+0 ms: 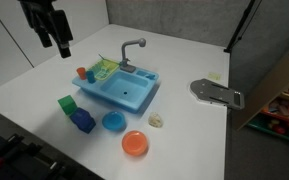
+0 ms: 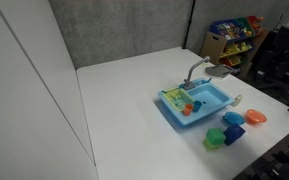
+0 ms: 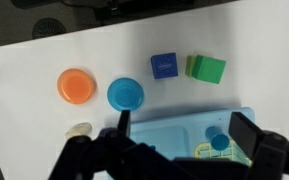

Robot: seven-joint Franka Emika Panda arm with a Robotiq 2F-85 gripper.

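Note:
My gripper (image 1: 55, 46) hangs high over the left of the table, its two fingers apart and nothing between them. In the wrist view the open fingers (image 3: 125, 125) spread over the near edge of a light-blue toy sink (image 3: 169, 131). That sink has a grey faucet (image 1: 132, 46) and a yellow-green rack (image 1: 106, 69) in its left part. An orange cup (image 1: 82, 73) and a blue cup (image 1: 90, 77) stand at the rack. In front lie a green block (image 1: 67, 104), a dark-blue block (image 1: 82, 120), a blue dish (image 1: 114, 121) and an orange dish (image 1: 135, 143).
A pale small object (image 1: 155, 120) lies right of the dishes. Farther right is a grey flat tray (image 1: 216, 94), with a small yellow piece (image 1: 215, 76) behind it. Shelves with coloured bins (image 2: 231, 40) stand beyond the table. The table's back left is clear.

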